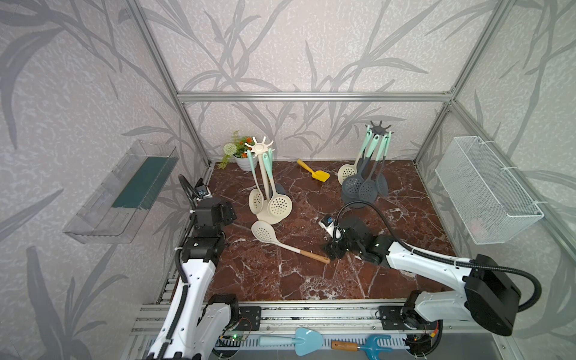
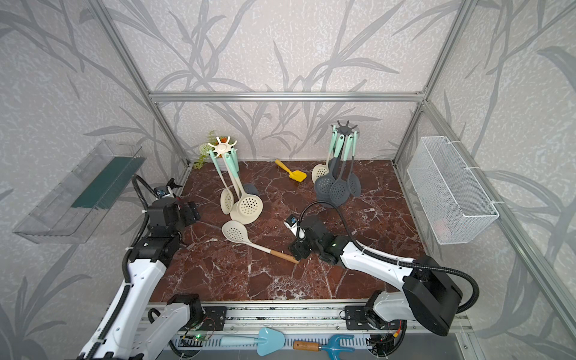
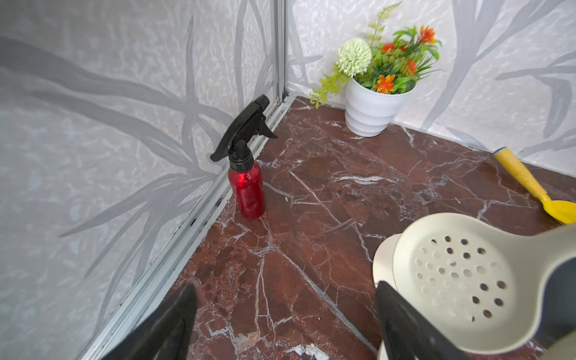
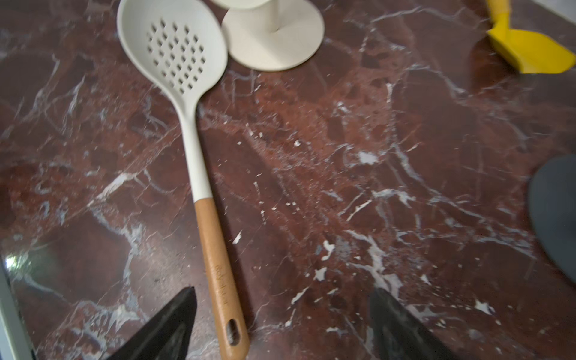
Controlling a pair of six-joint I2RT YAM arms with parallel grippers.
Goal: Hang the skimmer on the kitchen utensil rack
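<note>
The skimmer lies flat on the brown marbled table, its cream perforated head towards the left and its wooden handle towards the right. Behind its head stands the cream utensil rack, hung with several mint-handled utensils. My right gripper is open beside the handle's end; in the right wrist view the handle appears between its fingers, close to the left one, not gripped. My left gripper is open and empty over the left side of the table, just left of the rack.
A dark rack with several utensils stands back right. A yellow shovel lies between the racks. A red spray bottle and a flower pot stand back left. Bare table surrounds the skimmer's handle.
</note>
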